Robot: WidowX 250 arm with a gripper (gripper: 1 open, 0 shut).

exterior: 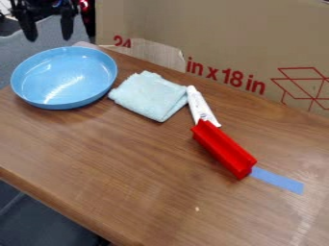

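Observation:
The black gripper (49, 29) is at the top left edge of the view, above the back of a round blue plate (61, 77), its fingers pointing down and apart with nothing seen between them. A folded pale blue cloth (150, 95) lies right of the plate. A red trough-like object and a white tube lie diagonally on the wooden table, right of the cloth.
A large cardboard box (218, 38) stands along the back. A strip of blue tape (276, 180) is on the table at the right. The front and middle of the wooden table (141, 183) are clear.

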